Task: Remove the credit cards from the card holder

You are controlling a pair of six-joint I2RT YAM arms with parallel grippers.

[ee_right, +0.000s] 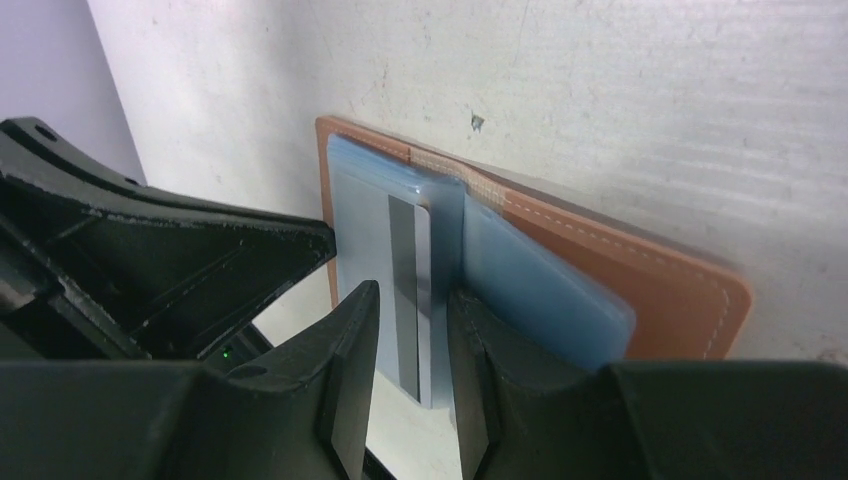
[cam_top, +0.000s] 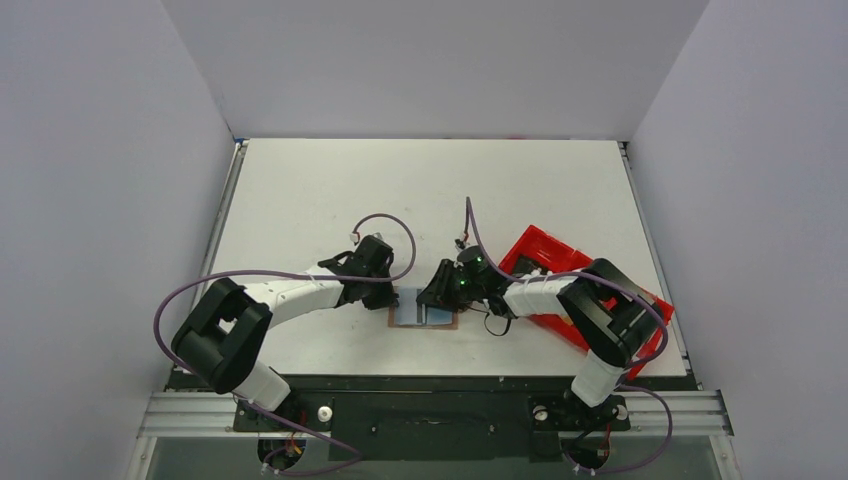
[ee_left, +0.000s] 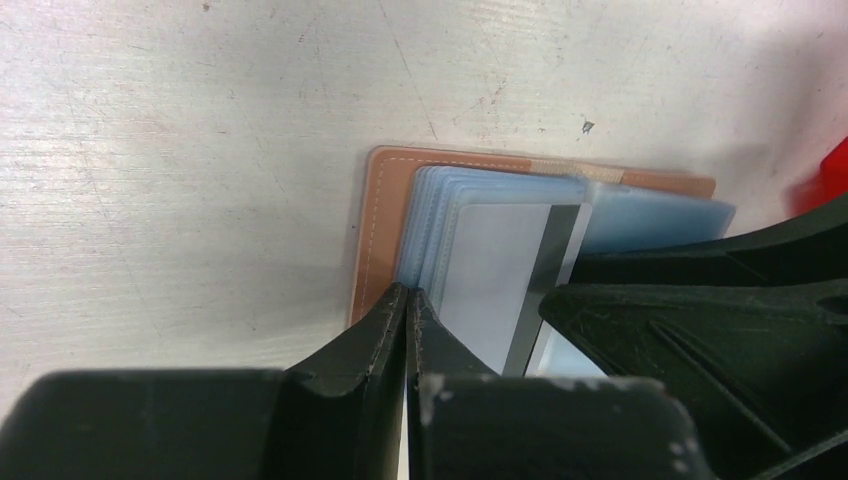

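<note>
The brown card holder [cam_top: 393,323] lies opened out on the table, its clear bluish sleeves spread to both sides. In the left wrist view, a pale card with a dark stripe [ee_left: 548,260] shows inside a sleeve. My left gripper is shut at the left edge of the sleeve stack [ee_left: 428,215]; whether a film edge is pinched cannot be made out. Near the holder's middle, my right gripper is part open, its fingers [ee_right: 350,350] on either side of the striped card's sleeve edge [ee_right: 440,290]. The card still lies in the sleeve.
A red bin [cam_top: 545,245] stands on the right of the table, partly beneath the right arm. Behind the holder, the white table [cam_top: 420,180] is clear. Both grippers are close together over the holder.
</note>
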